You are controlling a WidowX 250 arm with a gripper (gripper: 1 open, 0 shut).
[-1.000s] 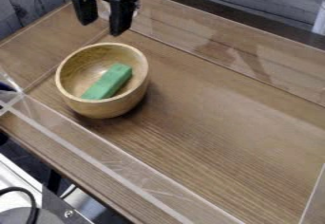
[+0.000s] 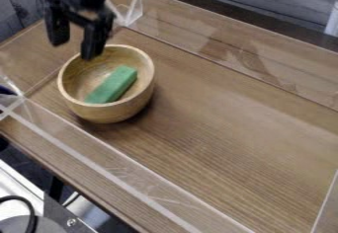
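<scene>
A round tan bowl [image 2: 136, 61] sits left of centre on the wooden table, with a green oblong object [image 2: 111, 85] lying inside it. My dark gripper [image 2: 75, 39] hangs above and just behind the bowl's upper left, its fingers pointing down and blurred. It appears open, and I see nothing clearly held between the fingers.
The wooden table [image 2: 231, 138] is clear to the right and front of the bowl. Walls or edges run along the top and left. A black and grey object [image 2: 16, 215] lies at the lower left corner.
My gripper has come down from the top edge toward the back left of the bowl. The bowl and green object look unmoved.
</scene>
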